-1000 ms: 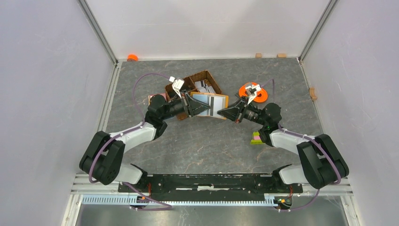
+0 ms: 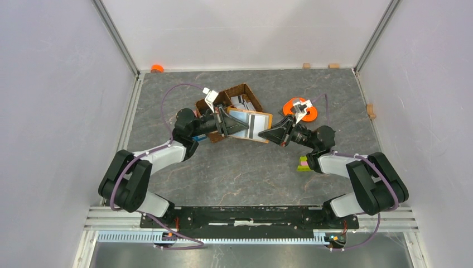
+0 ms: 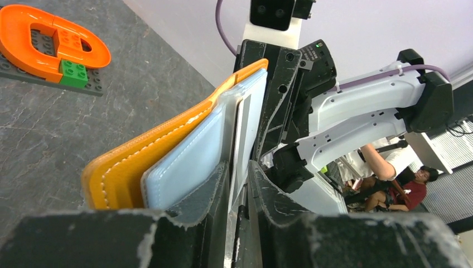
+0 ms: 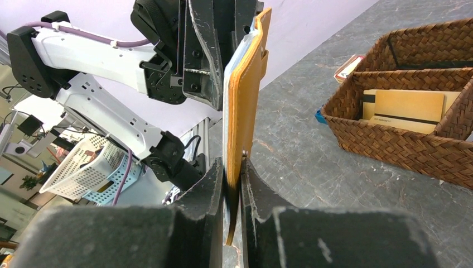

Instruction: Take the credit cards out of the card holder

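An orange card holder (image 2: 249, 125) with a pale blue and white inside is upright between both grippers over the table's middle. In the left wrist view, my left gripper has its fingers close around the inner edge, at a thin clear or silver strip beside the blue flap (image 3: 189, 156); whether they grip is unclear. In the right wrist view, my right gripper has its fingers on either side of the holder's orange edge (image 4: 245, 111), apparently pinching it.
A woven basket (image 4: 390, 145) with cards stands behind the holder. An orange ring on bricks (image 3: 72, 50) lies at back right, a green-pink block (image 2: 304, 164) at right. The front table is clear.
The left arm's lower links have shifted slightly; the holder and both grippers look almost unchanged in place.
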